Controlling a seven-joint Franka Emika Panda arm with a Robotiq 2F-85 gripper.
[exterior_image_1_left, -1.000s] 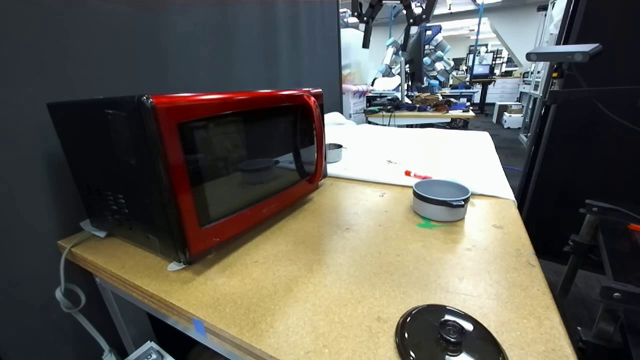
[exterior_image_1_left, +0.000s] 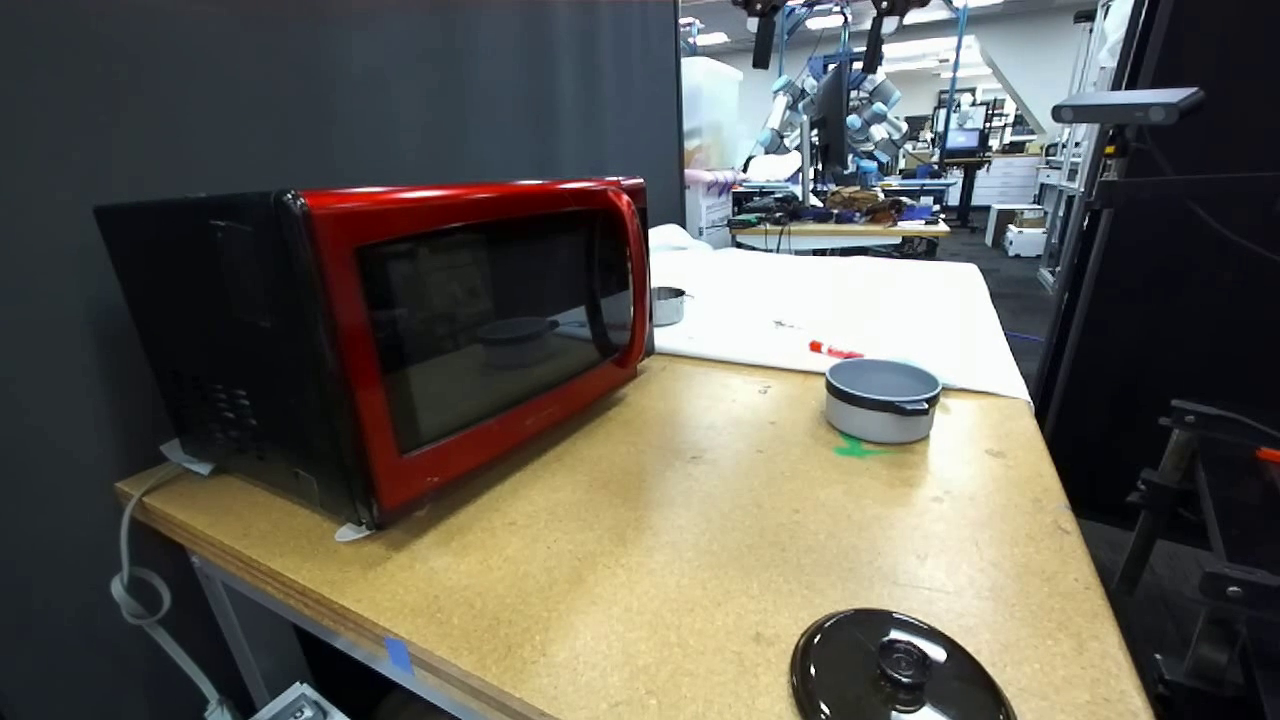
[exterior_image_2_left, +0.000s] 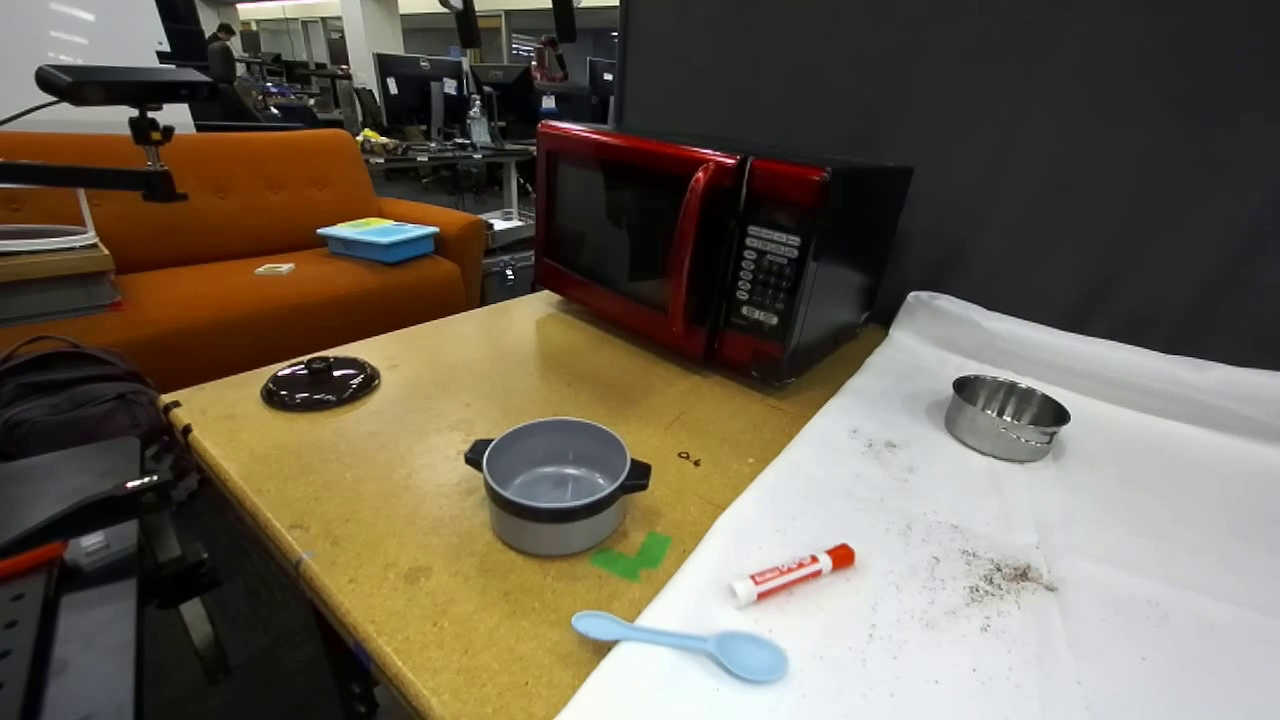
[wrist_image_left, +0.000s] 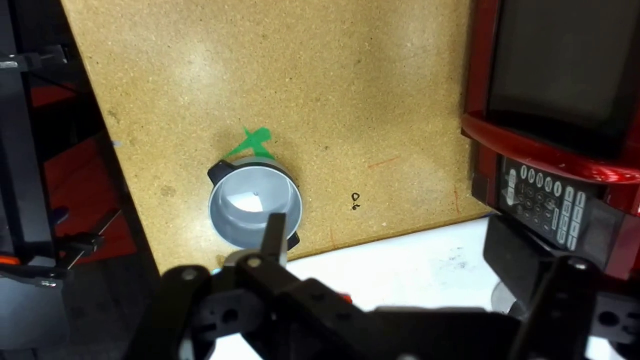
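My gripper is open high above the table, its two fingers wide apart with nothing between them. In exterior view 1 only the fingertips (exterior_image_1_left: 764, 43) show at the top edge. Below stands an empty grey pot (exterior_image_2_left: 558, 480) with a black band and black side handles, upright on the wooden table beside green tape (exterior_image_2_left: 636, 557); in the wrist view, one finger overlaps the rim of the pot (wrist_image_left: 255, 201). A black lid (exterior_image_2_left: 320, 383) with a knob lies flat, apart from the pot. The red microwave (exterior_image_1_left: 480, 324) has its door closed.
On the white cloth (exterior_image_2_left: 1152, 576) are a steel pan (exterior_image_2_left: 1005, 420), a red and white marker (exterior_image_2_left: 792, 574) and dark crumbs. A blue spoon (exterior_image_2_left: 684, 642) straddles the cloth's edge. The wood between microwave, pot and lid is clear.
My gripper has moved up and to the right in exterior view 1, so that less of it shows. The pot, lid and microwave have stayed where they were.
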